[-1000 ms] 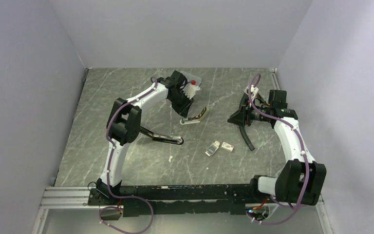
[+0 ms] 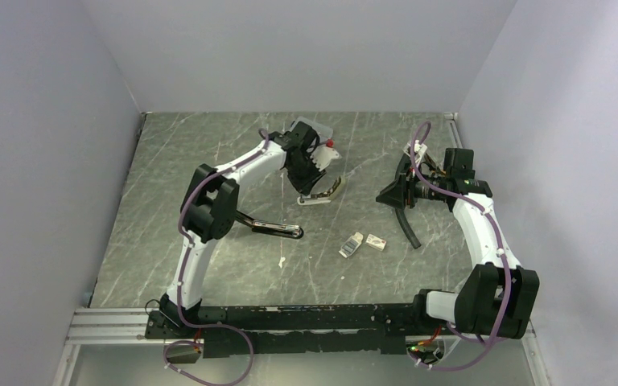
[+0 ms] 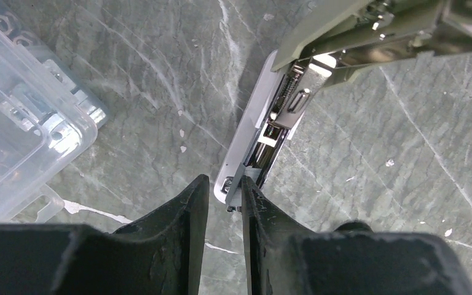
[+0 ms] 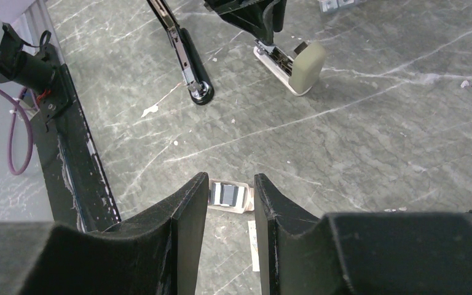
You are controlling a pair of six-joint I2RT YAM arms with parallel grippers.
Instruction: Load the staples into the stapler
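The opened stapler (image 3: 243,144), with a white base and an olive-green top (image 2: 337,189), stands near the table's middle, its channel exposed. Inside the channel's front end, a short grey strip, seemingly staples (image 3: 250,174), shows by the right-hand finger of my left gripper. That gripper is over the stapler's front end, its fingers parted; whether one touches the strip I cannot tell. My right gripper (image 2: 386,198) is off to the right, partly open and empty. Below it in the right wrist view lies a staple pack (image 4: 226,195) with a small white box (image 4: 254,244) beside it.
A second, black stapler (image 2: 277,230) lies open at front left, partly under the left arm. Behind the left gripper is a clear plastic box (image 3: 37,129). A black tube (image 2: 408,228) curves beside the right gripper. Bare table surrounds the staple pack.
My left gripper's body has shifted slightly right and toward the front, with its tips still by the stapler's front end. The right arm and the stapler look unmoved.
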